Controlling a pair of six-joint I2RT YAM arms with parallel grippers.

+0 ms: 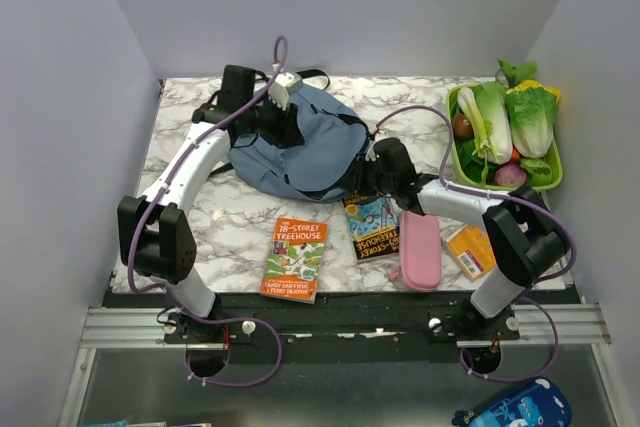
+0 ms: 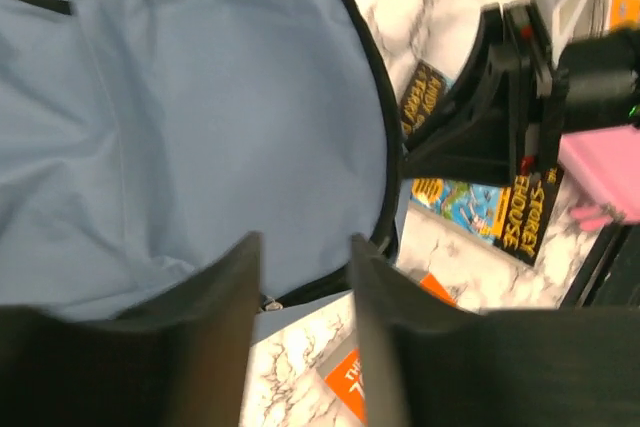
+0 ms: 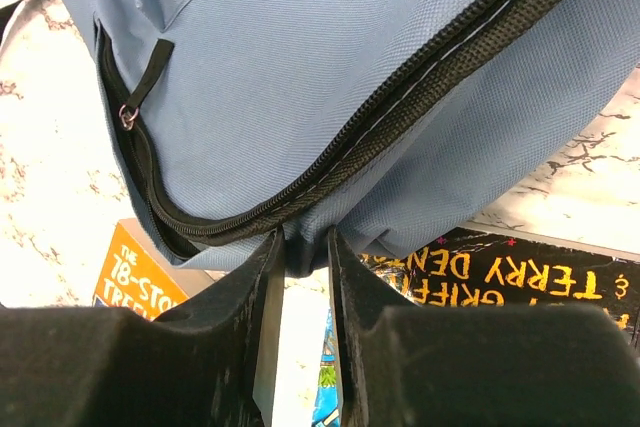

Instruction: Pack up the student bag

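The blue-grey bag (image 1: 318, 155) lies on the marble table, its mouth slack and flattened, the black zip edge facing right. Above its left part is my left gripper (image 1: 290, 129); in the left wrist view its blurred fingers (image 2: 226, 297) stand apart with bag, table, two books, the pink case and my right gripper visible beyond them. My right gripper is at the bag's front-right edge, its fingertips slightly apart with folds of cloth at them; whether they pinch it is unclear. The orange Treehouse book (image 1: 294, 257), a dark-blue Treehouse book (image 1: 372, 231) and a pink case (image 1: 420, 252) lie in front.
An orange-yellow item (image 1: 471, 250) lies right of the pink case, partly under the right arm. A green basket (image 1: 553, 169) of vegetables stands at the back right. Bare table (image 1: 215, 232) shows at the front left. Walls enclose the back and sides.
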